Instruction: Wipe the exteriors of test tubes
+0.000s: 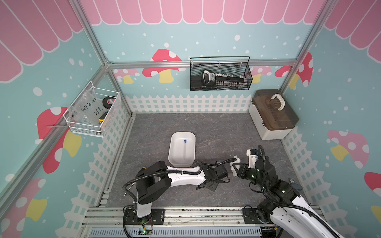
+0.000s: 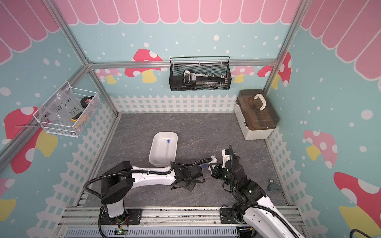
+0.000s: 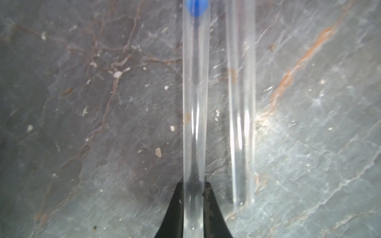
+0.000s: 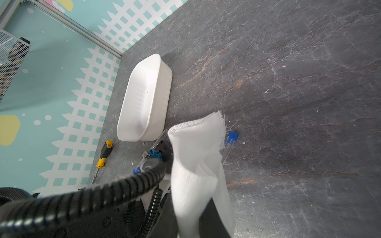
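Observation:
In the left wrist view, a clear test tube (image 3: 194, 99) with blue at its upper end runs between the fingertips of my left gripper, which is shut on it. Alongside, apart from it, lies a second clear tube (image 3: 240, 130). My right gripper is shut on a white cloth (image 4: 194, 158), whose loose end stands up past the fingers. Behind the cloth, a blue-capped tube (image 4: 232, 137) shows partly. In the top left view the cloth (image 1: 235, 166) is just right of the left gripper, whose fingertips are hidden there.
A white tub (image 1: 171, 152) stands behind the left arm with a blue cap (image 1: 185, 141) inside. A yellow-black screwdriver (image 4: 104, 154) lies near the left wall. The lidded box (image 1: 273, 115) takes up the back right; the back middle of the table is bare.

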